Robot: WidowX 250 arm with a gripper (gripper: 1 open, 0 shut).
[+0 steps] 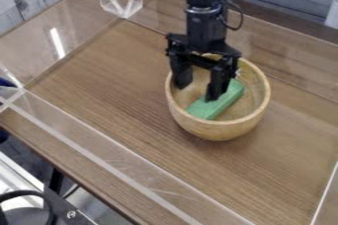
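Note:
A light wooden bowl (191, 122) stands right of centre on the wooden table (106, 140), holding a green elongated object (216, 101). My black gripper (201, 75) reaches down from the top into the bowl, over its back part and just behind the green object. Its fingers are open, and nothing shows held between them.
A clear plastic item (122, 0) sits at the top left. Cables (27, 199) lie at the lower left edge. The table is clear to the left and in front of the bowl.

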